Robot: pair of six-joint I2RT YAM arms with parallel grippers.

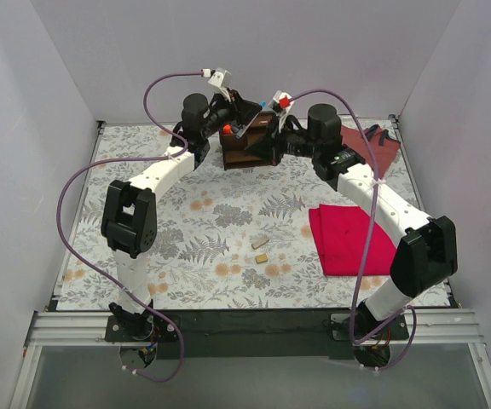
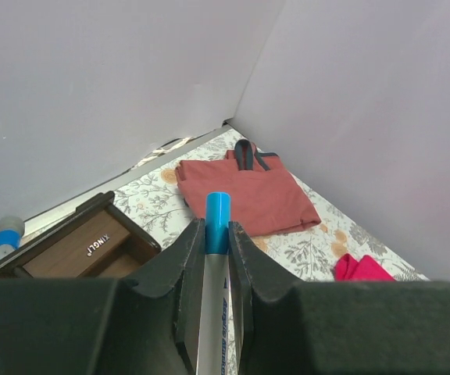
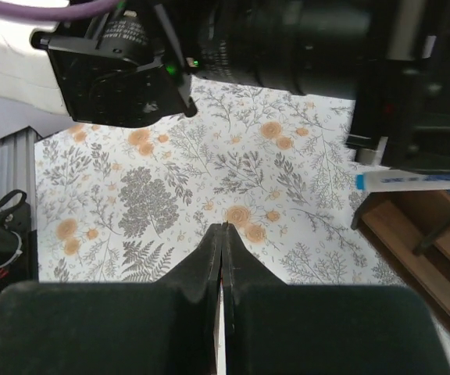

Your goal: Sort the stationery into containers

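Observation:
A white tube with a blue end (image 2: pixel 218 223) is pinched upright in my left gripper. In the right wrist view, the tube (image 3: pixel 412 180) lies across the far right, above one end of the brown wooden organizer (image 3: pixel 405 250). From the top, the organizer (image 1: pixel 237 159) is partly covered by both arms; an orange item (image 1: pixel 227 129) shows in its left part. My right gripper is shut, its fingertips together and nothing seen between them. In the top view its tips reach over the organizer's front, close to the left gripper.
Two small blocks, one beige (image 1: pixel 261 242) and one yellow (image 1: pixel 261 258), lie mid-table. A red cloth (image 1: pixel 348 239) and a brownish-red pouch (image 1: pixel 378 152) occupy the right side. A blue-banded item (image 2: pixel 8 238) shows by the organizer. The table's left half is clear.

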